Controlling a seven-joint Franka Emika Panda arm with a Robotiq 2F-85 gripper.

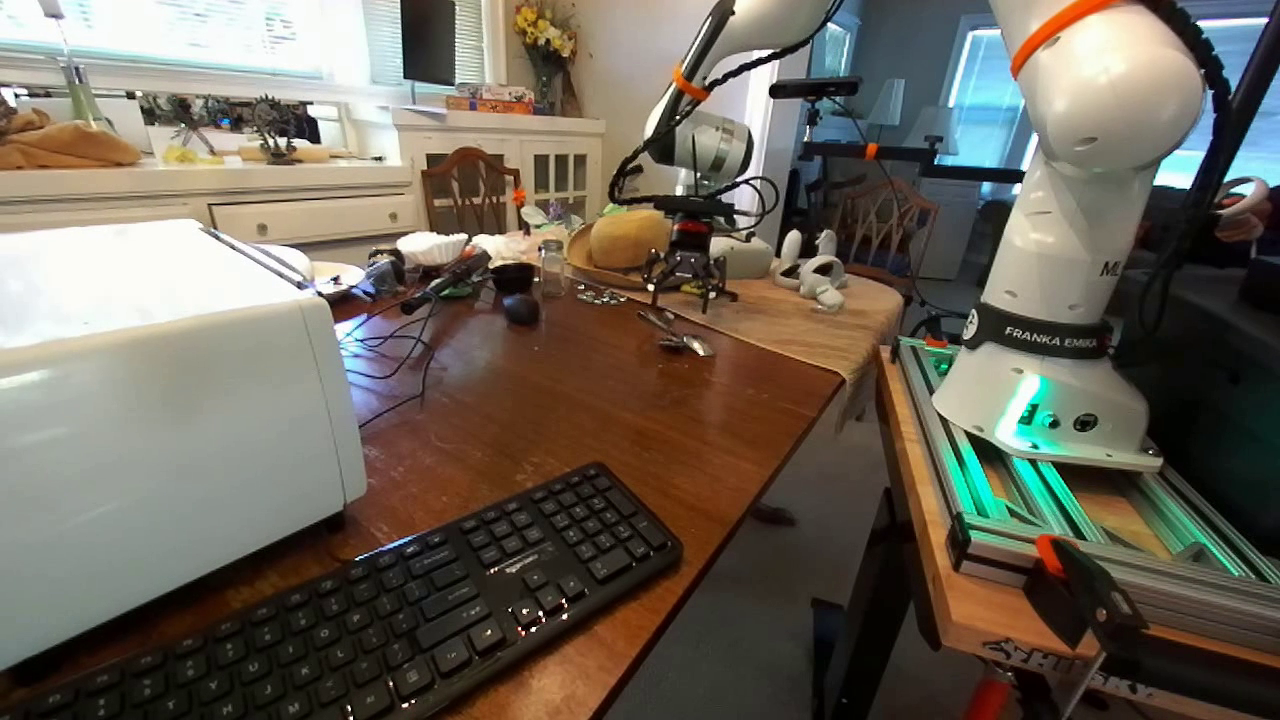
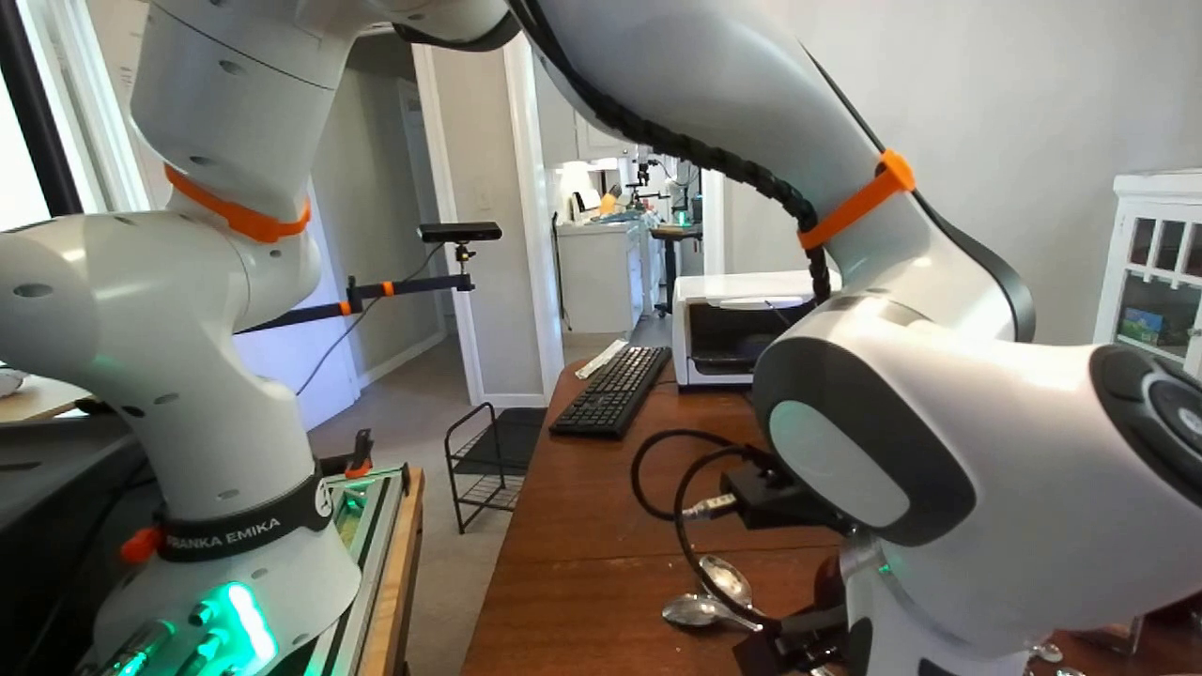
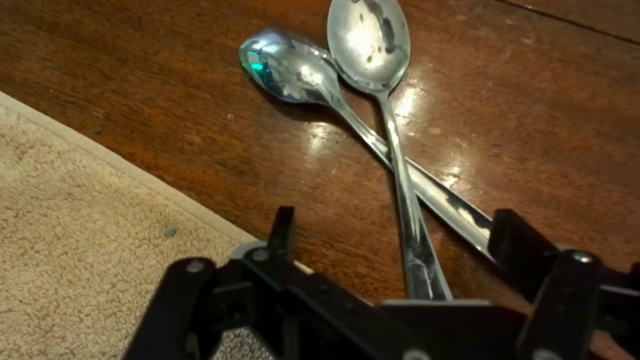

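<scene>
Two silver spoons lie crossed on the brown wooden table. In the wrist view, the upper spoon (image 3: 400,174) has its bowl facing up and its handle over the lower spoon (image 3: 294,69), whose bowl faces down. My gripper is open above the handle ends, with the upper spoon's handle running between its spread fingers and the lower spoon's passing under the right finger from this angle. Nothing is gripped; the handles' far ends are hidden by the gripper body. From exterior view 1, the gripper (image 1: 684,300) appears just behind the spoons (image 1: 686,344). Exterior view 2 shows the spoon bowls (image 2: 696,610), with the arm covering much of the gripper.
A beige cloth (image 3: 90,210) borders the spoons, with a tan rounded object (image 1: 630,240) on a tray behind the gripper. A jar (image 1: 553,269), black mouse (image 1: 521,310) and cables sit farther left. Bare table lies between spoons and keyboard (image 1: 480,588).
</scene>
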